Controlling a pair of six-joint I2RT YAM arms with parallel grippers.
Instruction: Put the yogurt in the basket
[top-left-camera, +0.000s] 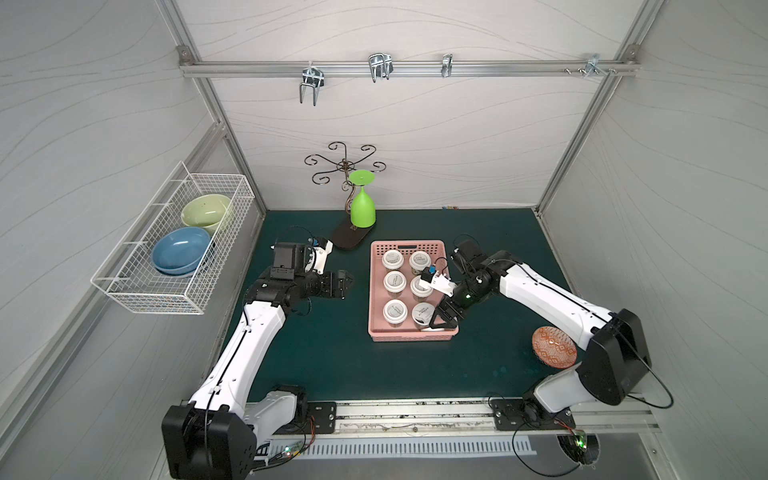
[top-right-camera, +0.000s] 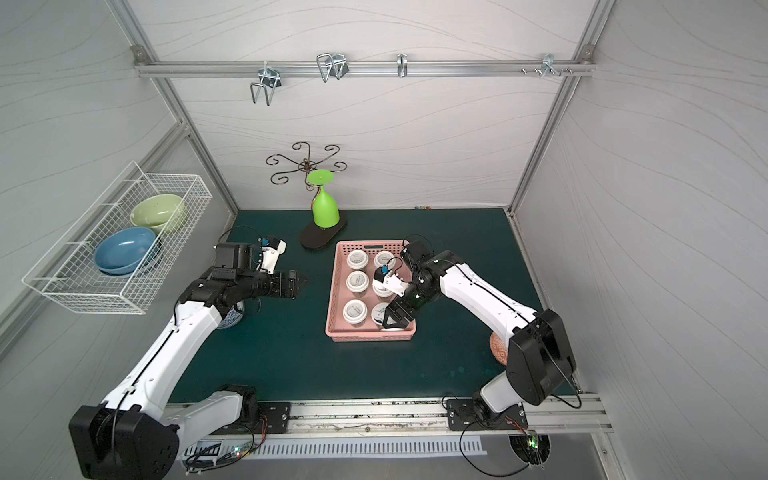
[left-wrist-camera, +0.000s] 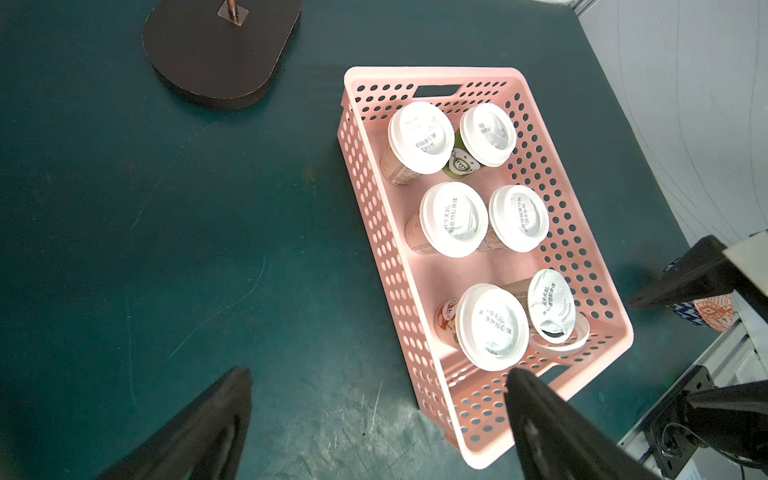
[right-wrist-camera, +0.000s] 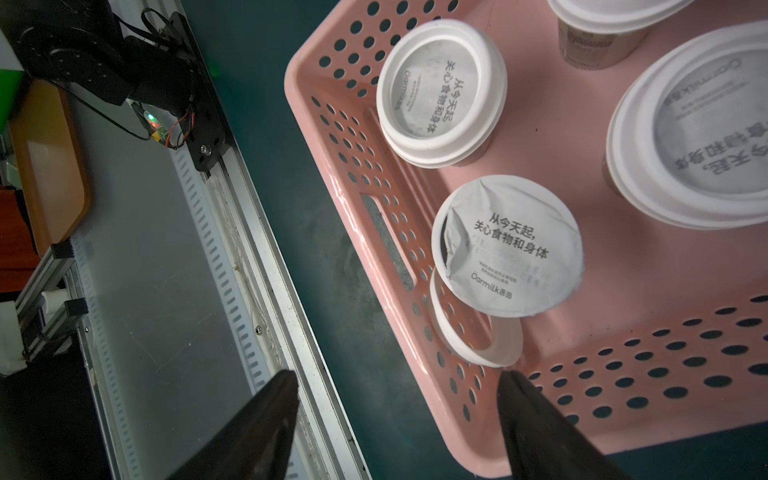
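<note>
Several yogurt cups with white tops (left-wrist-camera: 453, 220), stand in two columns inside the pink basket (top-left-camera: 373, 296). The front right cup (right-wrist-camera: 512, 244) shows a crumpled paper seal instead of a rimmed lid; a loose white ring (right-wrist-camera: 505, 340) lies beside it against the basket wall. Above that front right corner is my right gripper (top-left-camera: 445, 320), its fingers (right-wrist-camera: 532, 432) apart and nothing between them. My left gripper (top-left-camera: 345, 285) hangs over bare table left of the basket, open and empty; its fingers (left-wrist-camera: 212, 424) frame only table and the basket's edge.
Behind the basket stands a dark scroll stand with a green goblet (top-left-camera: 363, 209). A patterned orange bowl (top-left-camera: 553, 346) lies at the right. On the left wall a wire rack (top-left-camera: 152, 300) holds two bowls. Table in front of the basket is clear; at the left a blue-and-white patterned bowl lies under my left arm.
</note>
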